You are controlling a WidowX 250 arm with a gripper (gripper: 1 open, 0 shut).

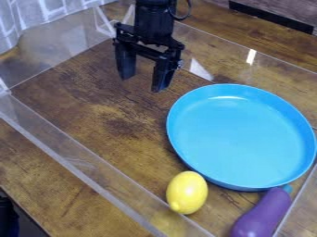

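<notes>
The black gripper (pixel 145 69) hangs over the back of the wooden surface, open, its two fingers spread with nothing visible between them. It is behind and left of a large blue round plate (pixel 238 131). A yellow lemon-like object (pixel 187 193) lies near the front, below the plate. A purple eggplant-like object (pixel 262 213) lies at the front right, partly under the plate's edge in the view.
Clear plastic walls (pixel 87 162) edge the wooden surface (pixel 87 106). The left and middle of the surface are bare.
</notes>
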